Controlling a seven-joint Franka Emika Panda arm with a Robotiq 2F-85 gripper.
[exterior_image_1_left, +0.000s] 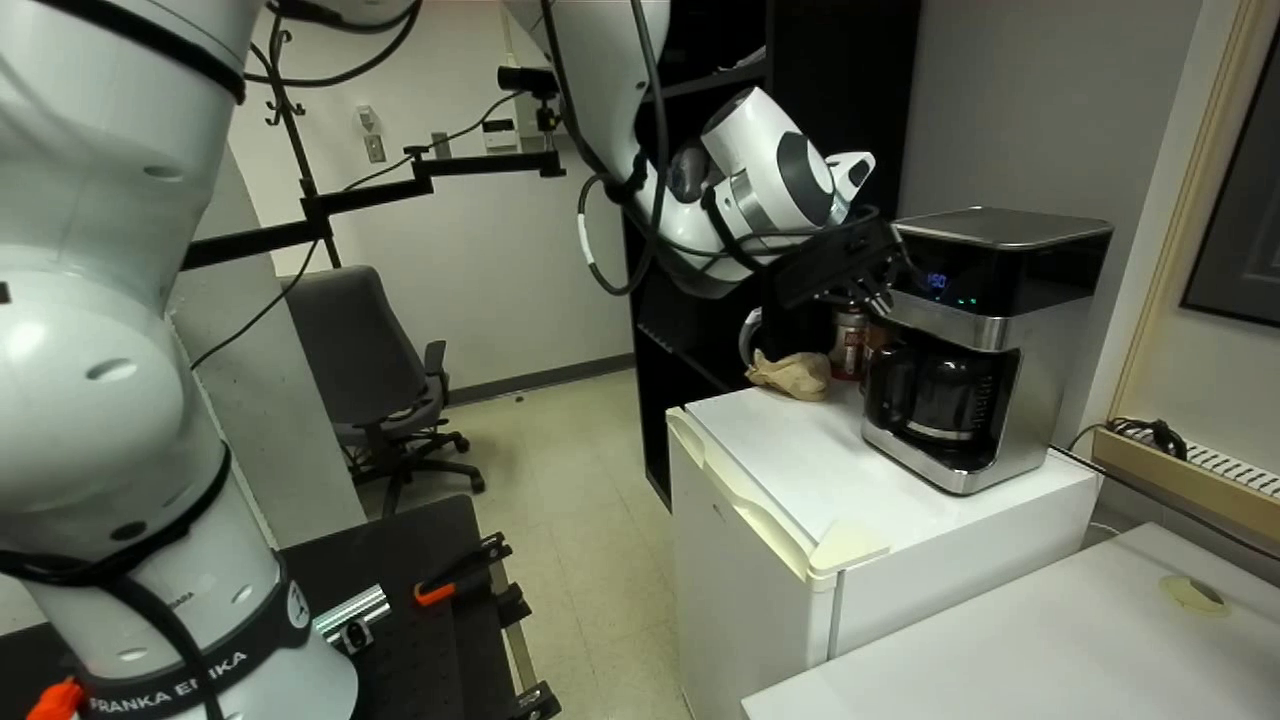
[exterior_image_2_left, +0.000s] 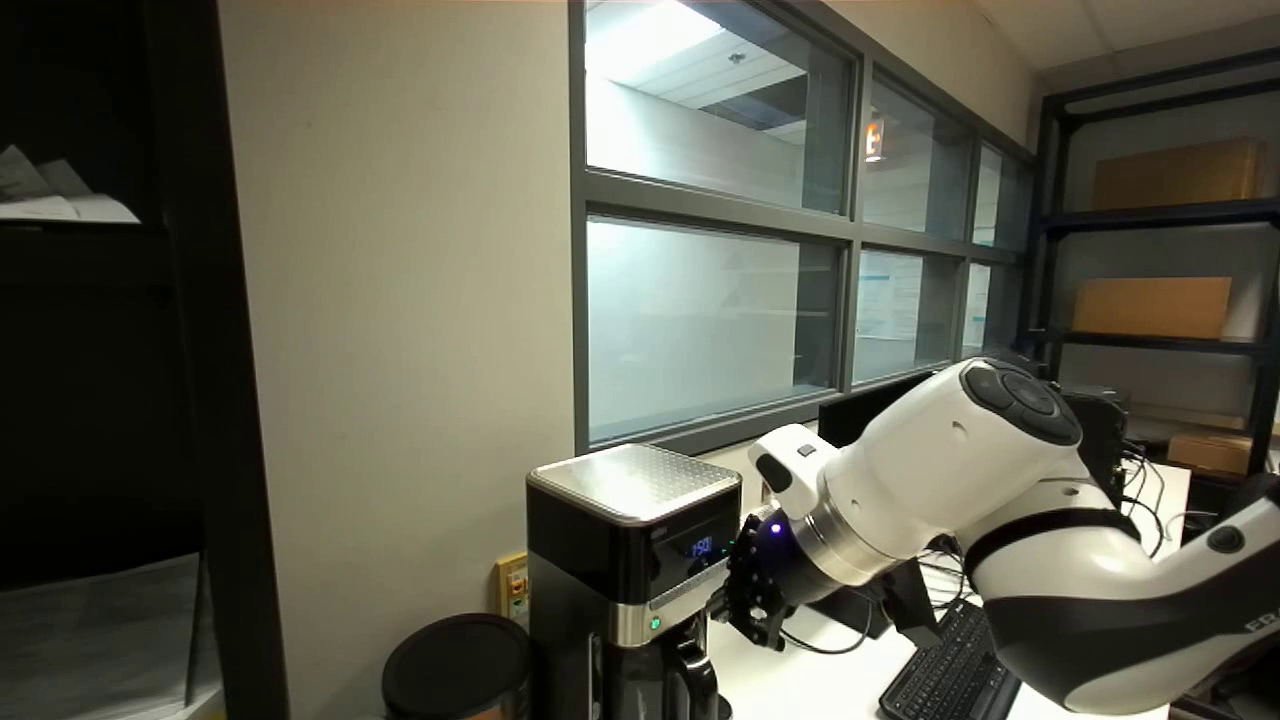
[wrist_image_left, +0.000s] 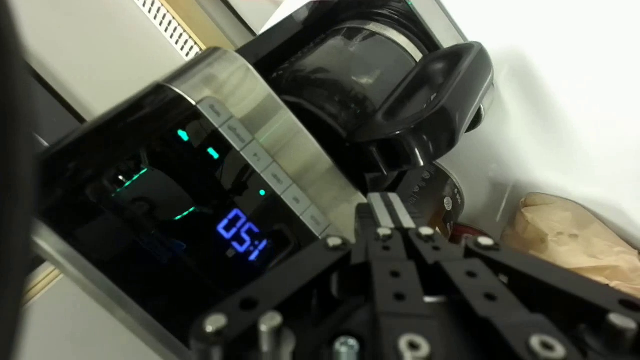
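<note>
A silver and black coffee maker (exterior_image_1_left: 1014, 270) stands on the white fridge top (exterior_image_1_left: 780, 462), its blue digits lit. Inside its bay sits a dark glass carafe (exterior_image_1_left: 948, 396) with a black handle (wrist_image_left: 444, 102). In the wrist view my gripper is shut, fingertips together and nothing showing between them. The tips appear beside the left end of the button row (wrist_image_left: 264, 162) on the metal strip, near the machine's front edge. Whether they touch it, I cannot tell. In exterior view 2, my gripper (exterior_image_2_left: 717, 606) is close to the front panel.
Behind the carafe stand a can (exterior_image_1_left: 849, 342) and a crumpled tan bag (exterior_image_1_left: 792, 376), close to the gripper's side. A dark-lidded canister (exterior_image_2_left: 456, 666) is beside the machine. The front of the fridge top is bare.
</note>
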